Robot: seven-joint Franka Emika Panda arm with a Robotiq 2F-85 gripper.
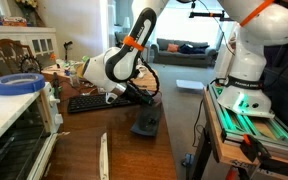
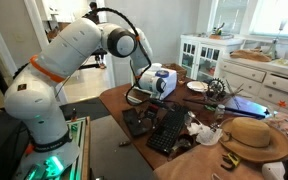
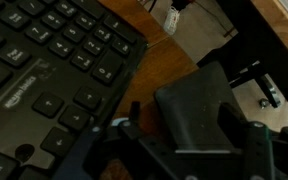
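Note:
A dark, flat-sided object (image 3: 199, 105), like a small black box or holder, sits on the brown table beside the keyboard. In exterior view 1 the dark object (image 1: 146, 122) leans slightly near the table's right edge, under the arm. My gripper is right over its near part, with fingers spread to either side in the wrist view. Whether the fingers touch it is not clear, and the object's near end is hidden. From the second exterior view, the gripper (image 2: 154, 98) is low over the table.
The black keyboard (image 3: 54, 75) lies close beside the object. A tan hat (image 2: 254, 132), tools and cloths clutter the table's other side. Near the front in exterior view 1 is a long pale strip (image 1: 104, 157). The table's edge drops off close by.

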